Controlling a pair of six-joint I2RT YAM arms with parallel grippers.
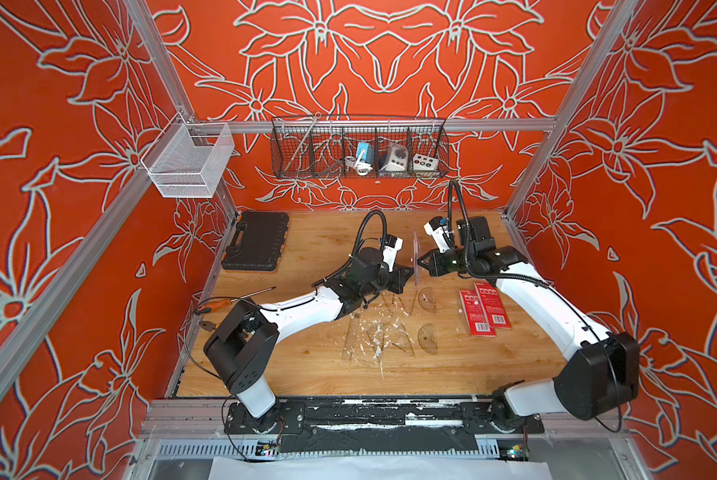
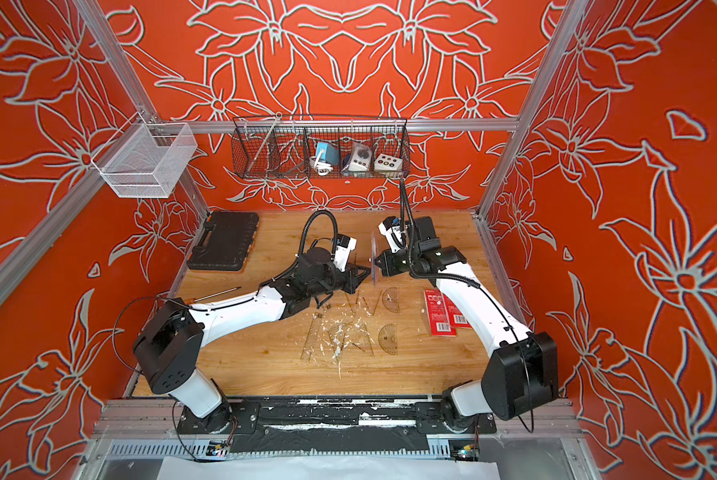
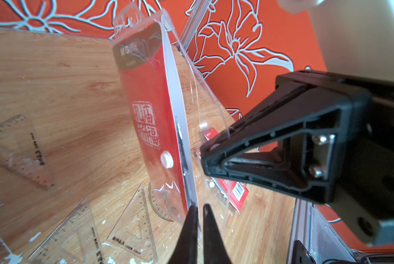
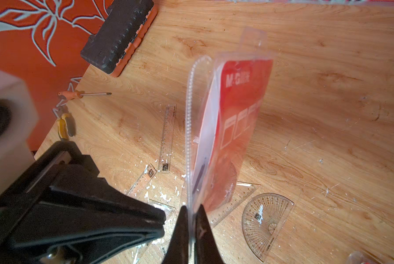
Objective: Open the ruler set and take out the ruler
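The clear sleeve with a red card (image 3: 150, 105) stands upright between my two grippers. My right gripper is shut on its clear plastic (image 4: 189, 145), near the sleeve's lower edge. From the other side, my left gripper comes close to it, shut; whether thin film lies between its fingertips is not clear. The sleeve bulges, with a gap between its clear front and the card. Loose clear rulers lie on the table below: a straight ruler (image 4: 167, 138), triangles (image 3: 76, 235) and protractors (image 4: 265, 224).
Two more red packages (image 1: 484, 308) lie to the right. A black case (image 1: 255, 241) sits at the back left, with an orange screwdriver (image 4: 76, 94) and yellow-handled pliers (image 4: 62, 126) near the left edge. White scraps litter the table's middle. The back centre is clear.
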